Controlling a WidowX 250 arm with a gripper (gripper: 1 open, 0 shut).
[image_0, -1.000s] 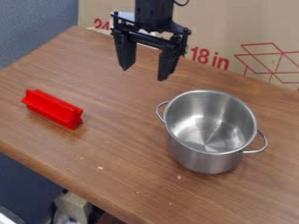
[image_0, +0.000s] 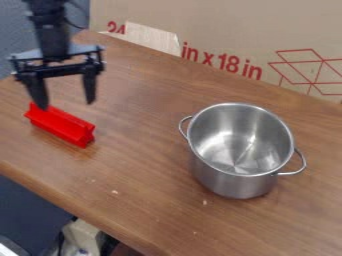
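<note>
My black gripper (image_0: 64, 88) hangs open at the upper left, blurred, with its fingers just above a red block (image_0: 59, 125) that lies lengthwise on the wooden table. Nothing shows between the fingers. A steel pot (image_0: 238, 150) with two wire handles stands on the right half of the table.
The wooden table (image_0: 147, 190) has clear room in its middle and front. A cardboard panel (image_0: 267, 40) with printed lettering stands along the back. The table's left edge drops away at the lower left.
My gripper has swung from the top middle, behind the pot, leftward and down to over the red block. The block and pot have not moved.
</note>
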